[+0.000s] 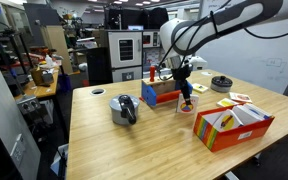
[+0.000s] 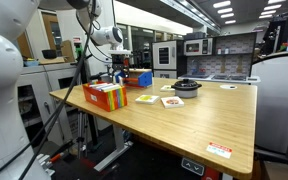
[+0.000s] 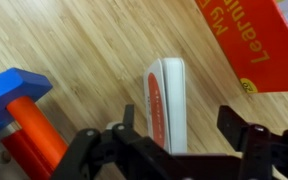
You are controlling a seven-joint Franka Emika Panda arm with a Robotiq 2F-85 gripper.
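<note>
A small white and red box (image 3: 174, 105) stands upright on the wooden table in the wrist view, its narrow top edge facing the camera. In exterior view 1 its white face with a colourful print (image 1: 187, 106) shows beneath my gripper (image 1: 187, 97). The wrist view has the gripper partly open, one finger on each side of the box. Bare table shows between the box and each fingertip, more on the right side. Whether the fingertips reach below the box's top is hard to tell.
A red box with printed text (image 3: 256, 40) lies close on the right in the wrist view; a blue and orange object (image 3: 24, 105) is close on the left. An open red box (image 1: 232, 128) and a silver pot (image 1: 124, 109) stand on the table, with clear wood (image 1: 149, 145) between them.
</note>
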